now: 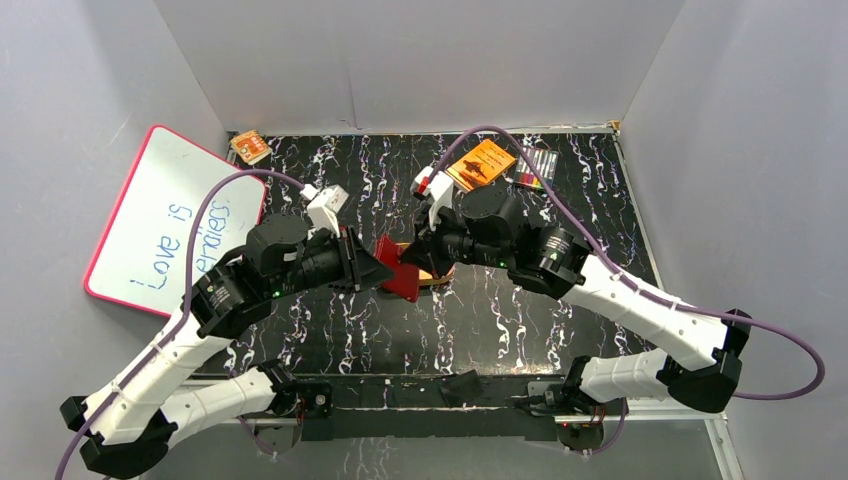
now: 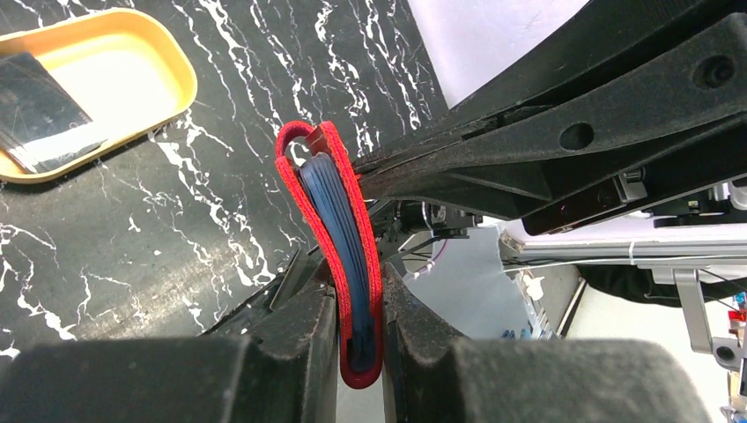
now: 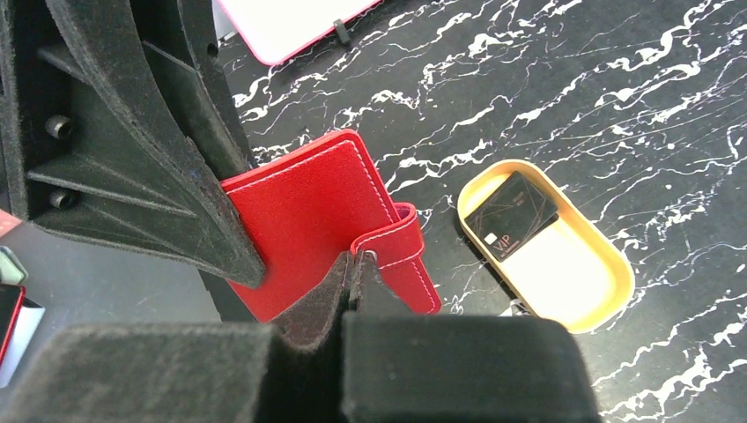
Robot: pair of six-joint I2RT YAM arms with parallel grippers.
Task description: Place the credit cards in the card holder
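The red card holder (image 1: 400,270) is held upright above the table, with my left gripper shut on it. Clear bluish sleeves (image 2: 339,211) show between its two covers in the left wrist view. A snap strap (image 3: 395,238) bridges its edge in the right wrist view. My right gripper is shut, its tips at the cover beside the strap's end; whether they pinch the strap cannot be told. A black VIP card (image 3: 511,214) lies in the yellow tray (image 3: 592,313), below and apart from the holder.
A whiteboard (image 1: 160,240) leans at the left. An orange book (image 1: 482,163) and a set of coloured pens (image 1: 537,166) lie at the back right, and an orange box (image 1: 251,147) at the back left. The dark marbled table is clear at the front right.
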